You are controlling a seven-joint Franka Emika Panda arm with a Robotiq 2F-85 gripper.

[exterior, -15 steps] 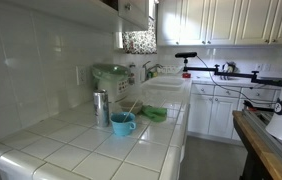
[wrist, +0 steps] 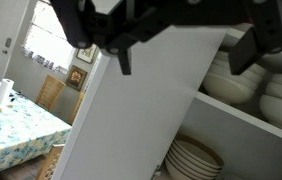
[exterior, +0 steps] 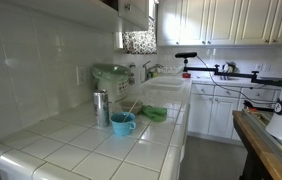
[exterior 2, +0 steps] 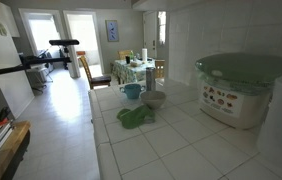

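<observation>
In the wrist view, the dark fingers of my gripper stand wide apart at the top, with nothing between them. Behind them is the pale side of an open cabinet (wrist: 161, 110). On the tiled counter, a light blue cup (exterior: 123, 124) with a thin stick-like item in it stands beside a tall silver canister (exterior: 102, 108). A crumpled green cloth (exterior: 154, 113) lies farther along. From the other side, the cloth (exterior 2: 136, 117) is close to a grey bowl (exterior 2: 154, 99), with the blue cup (exterior 2: 133, 91) behind. Neither exterior view shows my gripper.
Stacked white bowls (wrist: 229, 88) and plates (wrist: 193, 158) fill cabinet shelves near the fingers. A white tub with a green lid (exterior 2: 231, 95) stands against the wall. Overhead cabinets (exterior: 76, 10) hang above the counter. The counter's near end is bare.
</observation>
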